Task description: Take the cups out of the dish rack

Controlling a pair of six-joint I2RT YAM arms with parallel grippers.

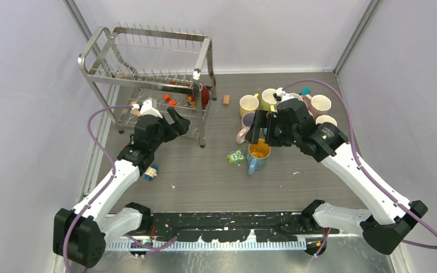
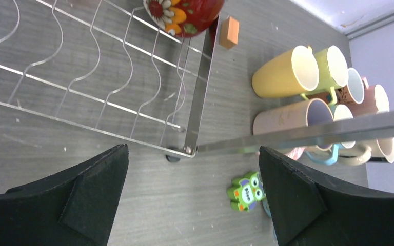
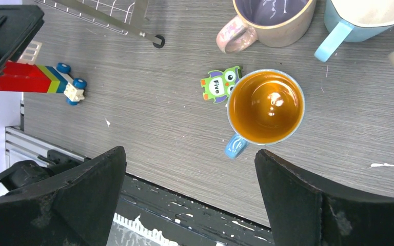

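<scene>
The steel dish rack (image 1: 148,31) stands at the back left, with a red flowered cup (image 2: 187,15) at its lower right end. My open left gripper (image 1: 176,122) is by the rack's front right, nothing between its fingers. My right gripper (image 1: 260,128) is open over the cluster of cups on the right: yellow (image 2: 274,74), purple-lined (image 3: 282,31), light blue (image 3: 351,36) and others. A cup with orange inside (image 3: 266,105) stands below it, in front of the group.
A green owl toy (image 3: 216,84) lies by the orange cup, a wooden block (image 1: 226,100) right of the rack, and a colourful toy vehicle (image 3: 36,77) at the left. The front middle of the table is clear.
</scene>
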